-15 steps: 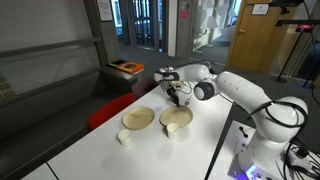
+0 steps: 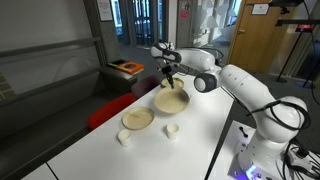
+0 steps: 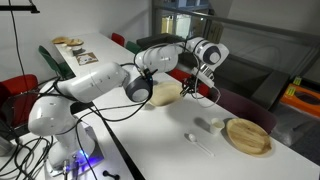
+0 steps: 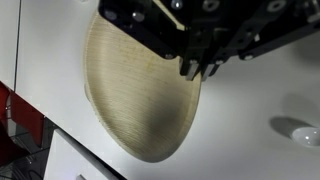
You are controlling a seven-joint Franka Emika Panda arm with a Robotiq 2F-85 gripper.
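A pale wooden plate [image 4: 140, 90] fills the middle of the wrist view, with my gripper shut at its rim. In exterior view 1 the same plate [image 2: 170, 101] hangs below the gripper [image 2: 169, 82], near the far part of the white table. Exterior view 2 shows the plate [image 3: 164, 94] beside the gripper [image 3: 189, 88]. The exact contact at the rim is dark and hard to make out.
Another wooden plate [image 2: 138, 118] lies on the white table. One white cup [image 2: 124, 135] stands near it and a second cup [image 2: 172, 131] stands closer to the arm's base. The table's near left is clear. Dark red chairs [image 2: 110, 108] line its edge.
My gripper and the plate at its fingers have moved up, higher above the table. The cup nearer the base, which overlapped the plate in view, now shows clear of it.
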